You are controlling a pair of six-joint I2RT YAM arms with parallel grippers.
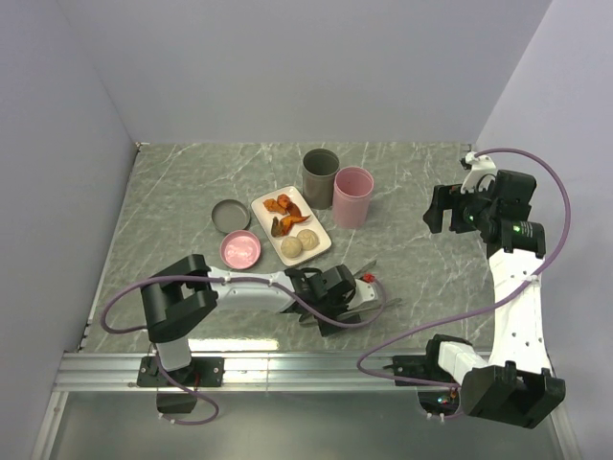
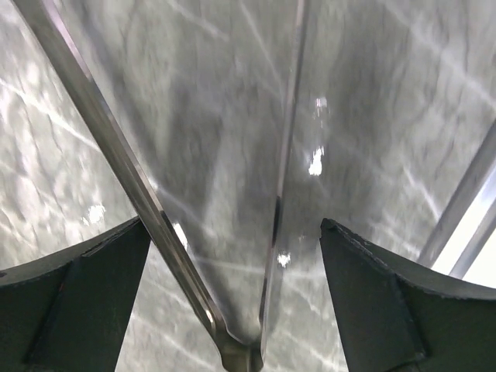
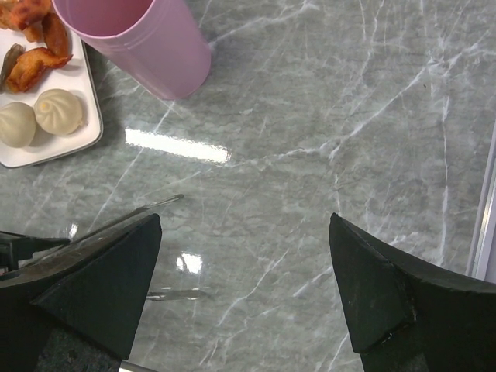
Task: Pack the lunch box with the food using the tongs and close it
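Note:
Metal tongs lie on the marble table, between the open fingers of my left gripper; their tips show in the right wrist view. In the top view a white tray holds fried pieces and two pale buns. A pink plate and a grey plate are left of it. My right gripper is open and empty, raised over the table's right side.
A pink cup and a dark grey cup stand behind the tray. The table is clear at the back left and at the right.

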